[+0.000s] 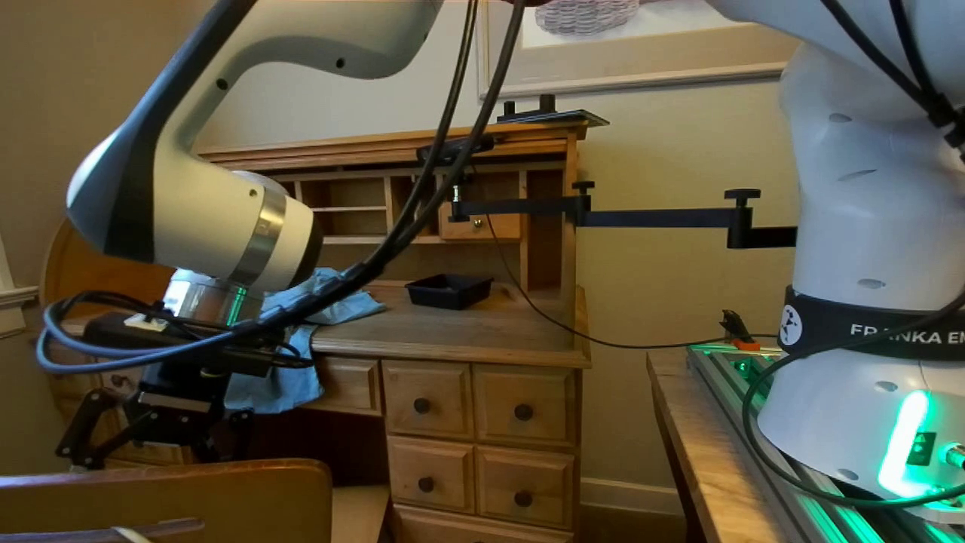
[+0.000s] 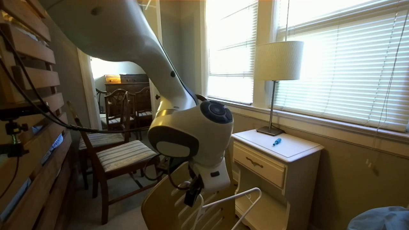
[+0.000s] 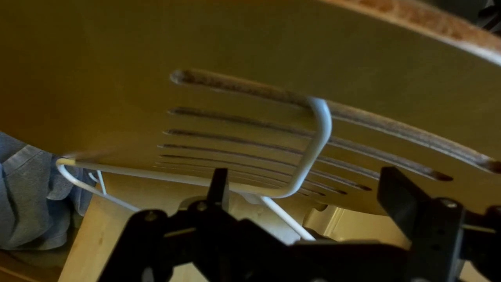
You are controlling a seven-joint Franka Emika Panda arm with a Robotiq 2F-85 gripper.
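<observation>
A white hanger [image 3: 159, 176] hangs on the slotted wooden chair back [image 3: 263, 51], its bent end reaching into a slot. In exterior view 2 the hanger [image 2: 249, 201] juts out from the chair toward the nightstand. My gripper is open in the wrist view, one finger [image 3: 218, 188] on each side of the hanger's bend and no grip on it. From exterior view 1, the gripper [image 1: 155, 452] is low, beyond the top edge of the chair back [image 1: 181, 498], which hides the fingertips in part.
A blue cloth [image 1: 289, 385] drapes over the desk [image 1: 434, 339], where a black tray [image 1: 449, 291] stands. The nightstand [image 2: 303, 143] bears a lamp [image 2: 278, 63] and a small blue object [image 2: 276, 141]. Grey cloth [image 3: 33, 197] lies at the wrist view's left.
</observation>
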